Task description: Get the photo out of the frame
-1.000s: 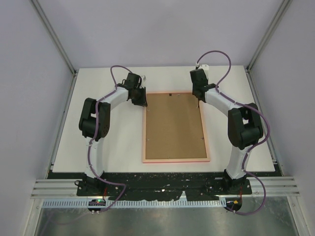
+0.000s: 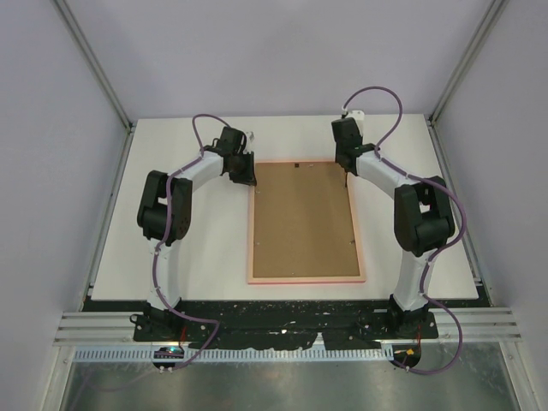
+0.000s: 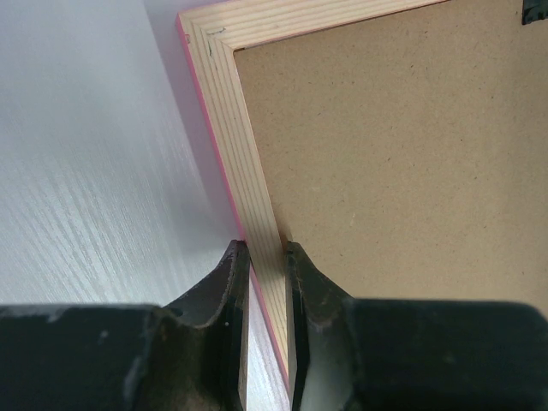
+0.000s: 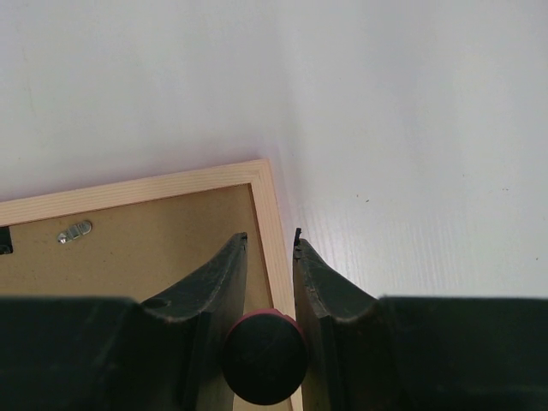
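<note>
The picture frame lies face down, its pale wooden border (image 2: 306, 279) around a brown backing board (image 2: 300, 227); no photo shows. At the frame's upper left, my left gripper is shut on the left wooden side, one finger outside and one inside the border. My right gripper is shut on a tool with a round black end and red rim (image 4: 265, 358), above the frame's upper right side. The tool's tip is hidden in the right wrist view. A small metal clip (image 4: 74, 231) sits on the board by the top border.
A black tab (image 2: 297, 164) is at the middle of the board's top edge. Several small clips line the board's edges. White table (image 2: 214, 257) is bare to the left and right of the frame.
The right arm has shifted only very slightly, with its gripper still over the upper right side. The left arm and the frame have stayed in place.
</note>
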